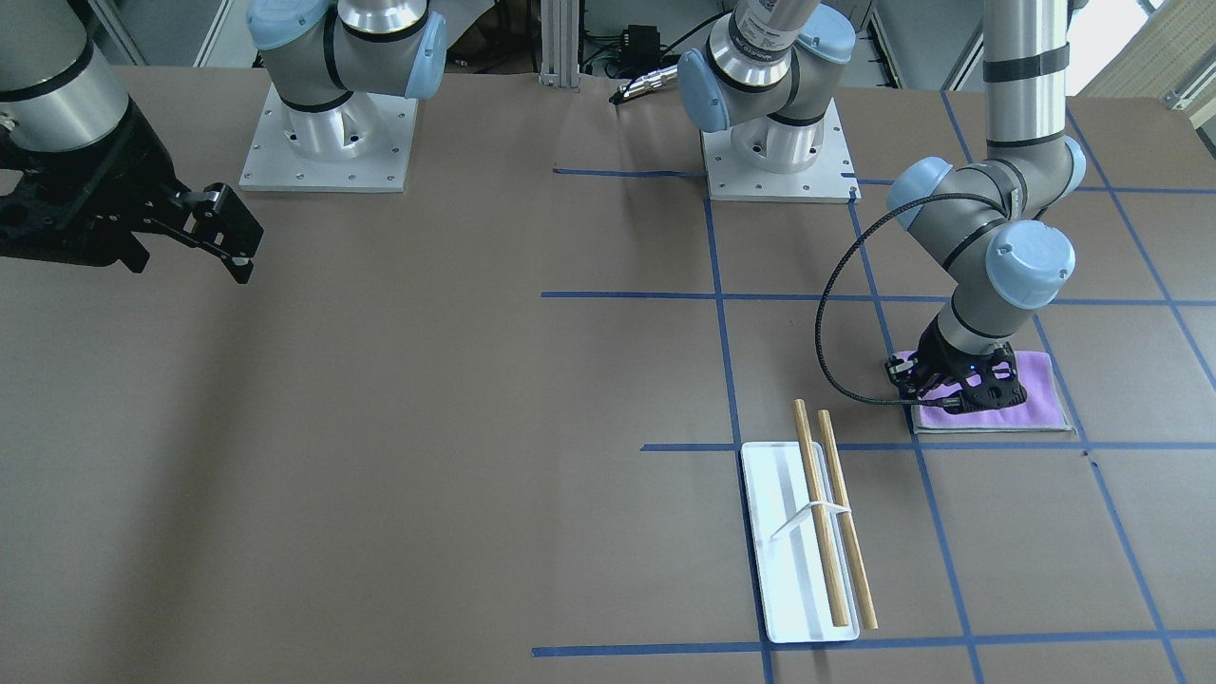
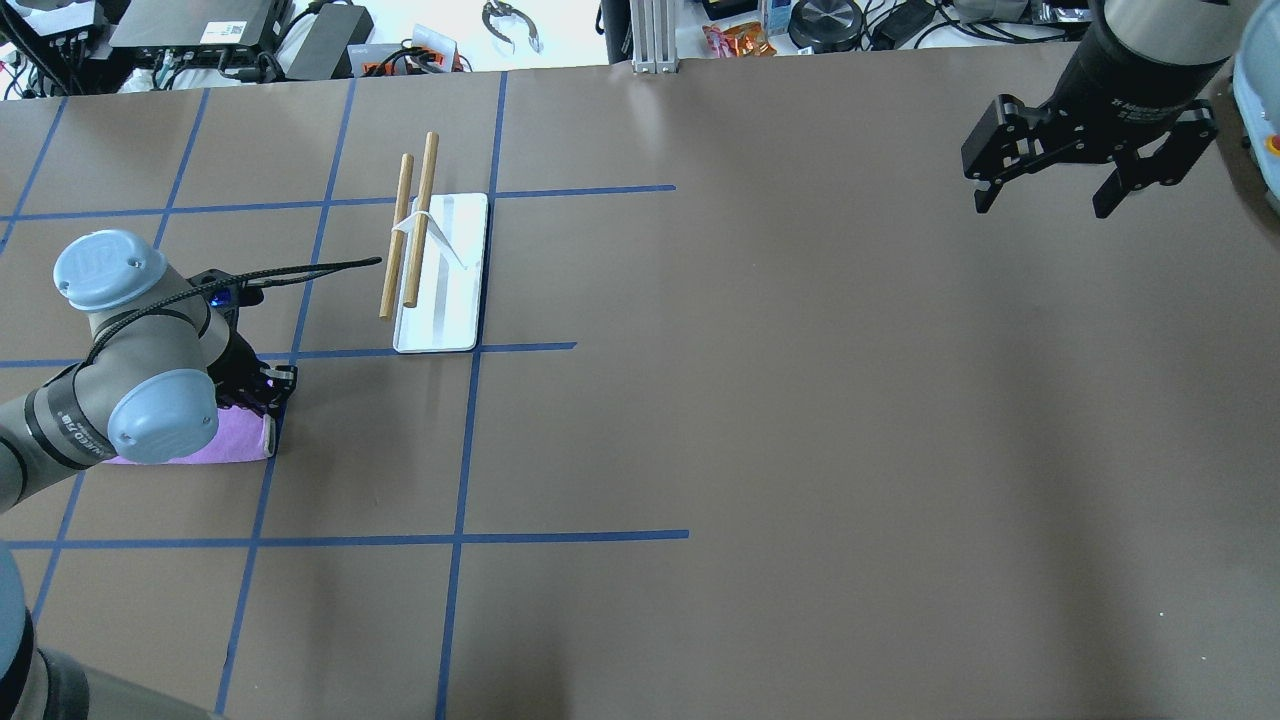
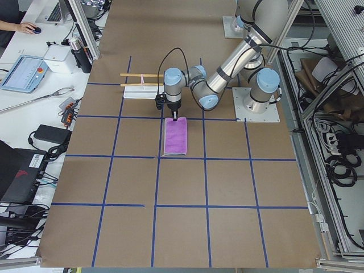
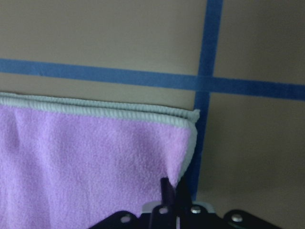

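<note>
A folded lavender cloth (image 1: 1026, 410) with a pale grey hem lies on the taped grid, seen also in the left view (image 3: 175, 139). My gripper is down on its edge near a corner; in the wrist view the dark fingertips are close together with the hem running into them, so it appears shut on the cloth's edge. The gripper body hides part of the cloth in the front and top views.
A white rack (image 1: 781, 570) with two wooden sticks (image 1: 861, 570) stands beside the cloth. Other arms' bases stand at the back. A black gripper (image 2: 1080, 144) hangs over the far side. The middle of the table is bare.
</note>
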